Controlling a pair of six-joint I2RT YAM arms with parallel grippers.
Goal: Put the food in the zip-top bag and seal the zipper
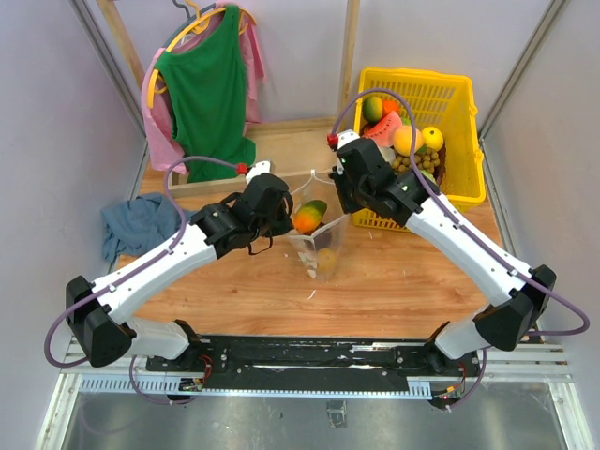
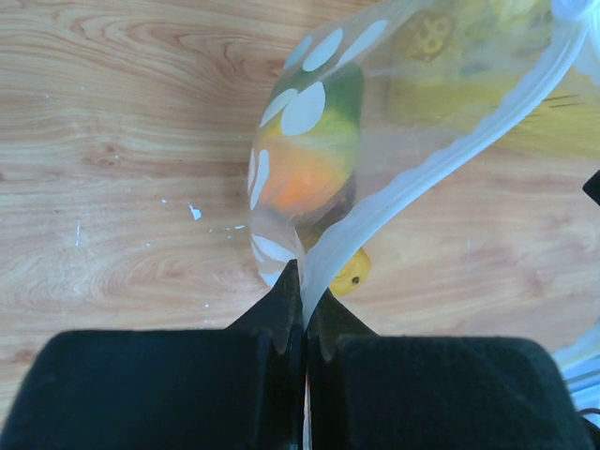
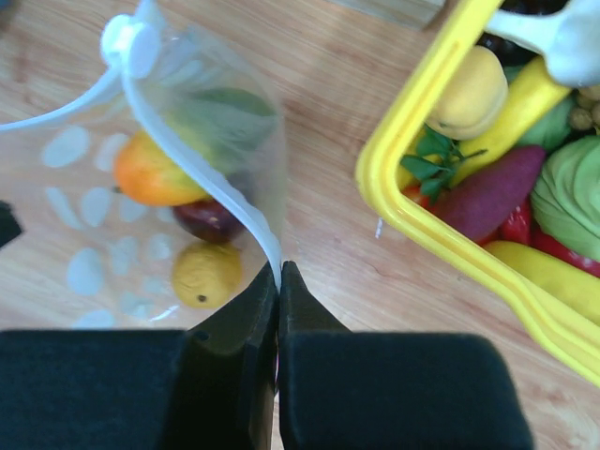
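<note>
The clear zip bag [image 1: 323,253] stands between my grippers, holding a mango [image 1: 309,217], a dark round fruit [image 3: 208,220] and a yellow round fruit [image 3: 206,274]. My left gripper is shut on the bag's left rim, whose white zipper strip runs up from the fingertips. My right gripper is shut on the opposite rim of the bag, with the zipper edge between its fingertips. The bag's mouth is spread open between them.
A yellow basket [image 1: 459,141] of fruit and vegetables stands at the back right. A clothes rack with green and pink garments [image 1: 202,103] is at the back left, beside a blue cloth [image 1: 141,228]. The front table is clear.
</note>
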